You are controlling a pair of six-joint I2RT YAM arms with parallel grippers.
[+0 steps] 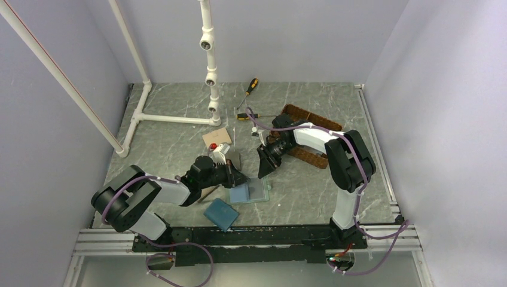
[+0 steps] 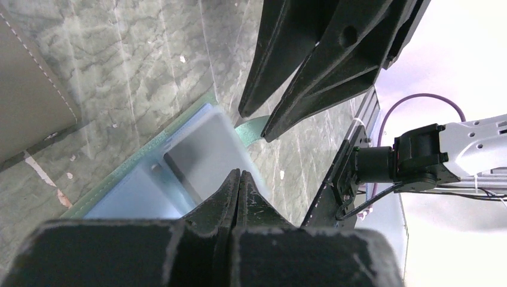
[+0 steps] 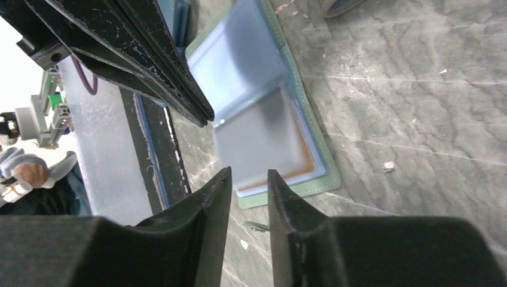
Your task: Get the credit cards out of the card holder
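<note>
The open card holder [image 1: 259, 197], pale green with light blue sleeves, lies at the front centre; a grey card [image 3: 263, 137] sits in its pocket. My left gripper, shut with nothing visible between its fingers, is over the blue side. My right gripper hangs just beyond the pocket end, its fingertips a little apart with nothing seen between them.
A blue folder [image 1: 221, 213] lies in front, a grey item [image 1: 234, 160] and a tan card [image 1: 215, 137] behind. Screwdrivers [image 1: 247, 116] and a wicker basket [image 1: 311, 157] are farther back. The right front of the table is clear.
</note>
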